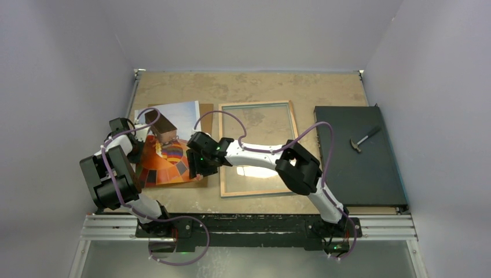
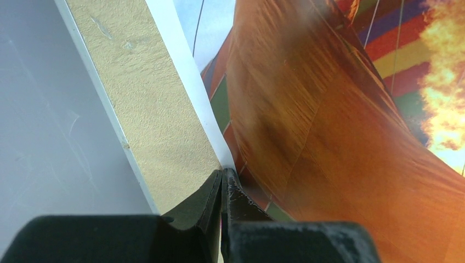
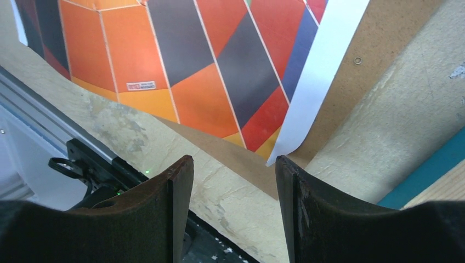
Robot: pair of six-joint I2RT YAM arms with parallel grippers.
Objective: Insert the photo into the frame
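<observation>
A hot-air balloon photo [image 1: 171,116] lies on a brown backing board [image 1: 206,108] at the left of the table. My left gripper is shut at the photo's white left edge [image 2: 181,66]; whether paper is between its fingers is hard to tell. My right gripper is open over the photo's lower right corner, where the white margin [image 3: 318,82] curls slightly above the board. The wooden frame [image 1: 255,194] with its clear pane lies right of the photo, partly under my right arm.
A black panel [image 1: 353,179] with a hammer [image 1: 368,135] on it lies at the right. Bare table [image 1: 260,84] is free along the back. Grey walls border the sides and back.
</observation>
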